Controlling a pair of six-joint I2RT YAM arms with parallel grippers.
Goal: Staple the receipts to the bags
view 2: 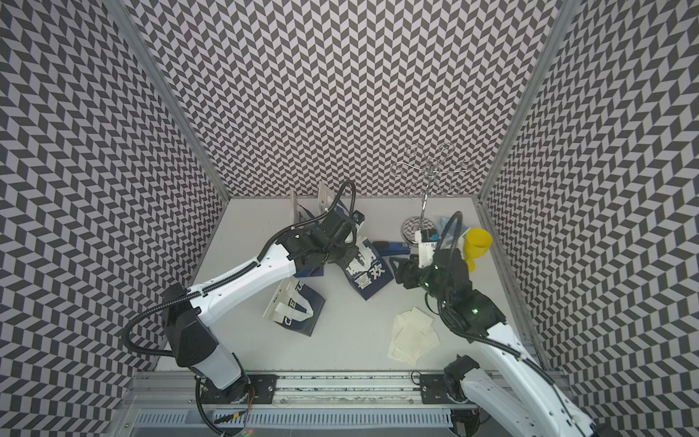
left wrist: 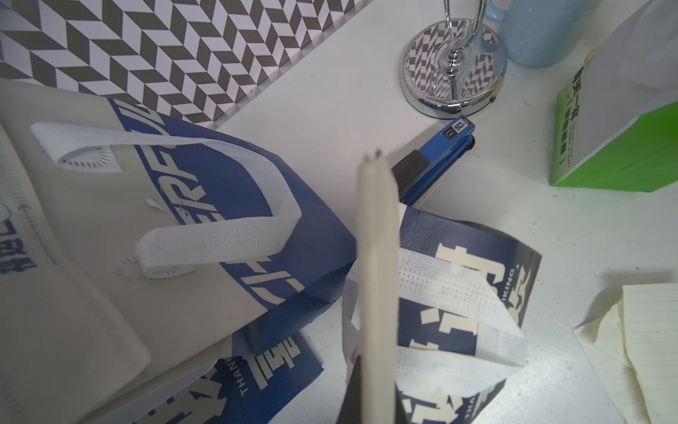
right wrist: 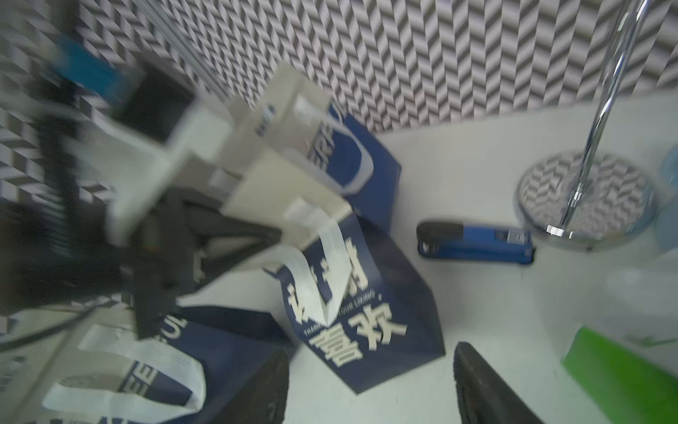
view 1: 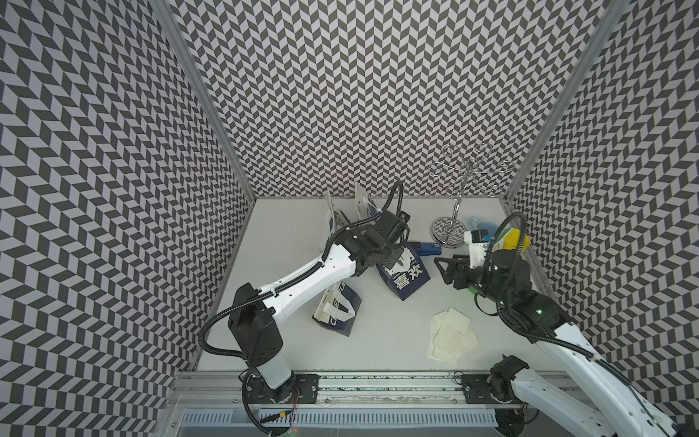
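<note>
My left gripper (view 1: 399, 246) is shut on the pale top edge of a blue and beige paper bag (view 1: 409, 278), which slants over the table with white handles. Its edge rises straight up in the left wrist view (left wrist: 378, 282). In the right wrist view this bag (right wrist: 381, 339) lies beyond my right gripper, whose fingers stand wide apart with nothing between them. Behind the bag rests the blue stapler (right wrist: 487, 243). Cream receipts (view 1: 451, 336) lie in a loose pile at the front right.
Other bags stand to the left, one nearer the front (view 2: 295, 309) and two behind (left wrist: 212, 190). A chrome stand (left wrist: 452, 67), a light blue mug (left wrist: 547, 31), a green and white paper bag (left wrist: 618, 141) and a yellow cup (view 2: 477, 240) occupy the right. Table around the receipts is clear.
</note>
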